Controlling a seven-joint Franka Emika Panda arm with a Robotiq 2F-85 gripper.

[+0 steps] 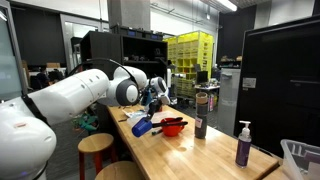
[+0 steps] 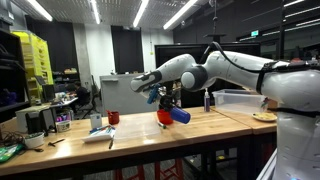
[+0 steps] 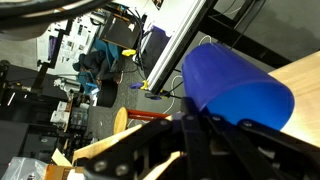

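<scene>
A blue cup (image 3: pixel 235 85) is in my gripper, which is shut on it; the dark fingers press against its side in the wrist view. In exterior view 1 the blue cup (image 1: pixel 142 127) is tipped well over, above the near-left edge of the table. Exterior view 2 shows the same cup (image 2: pixel 180 115) beside a red bowl (image 2: pixel 164 117). The red bowl (image 1: pixel 172 128) has dark, long-shaped things across its top. Whether the cup has anything in it cannot be seen.
On the wooden table (image 1: pixel 205 155) stand a dark canister (image 1: pixel 201 122) and a purple pump bottle (image 1: pixel 243 145). A clear bin (image 1: pixel 300 155) is at the right. Stools (image 1: pixel 97 143) stand by the left edge. A red mug (image 2: pixel 113 117) and papers lie farther along.
</scene>
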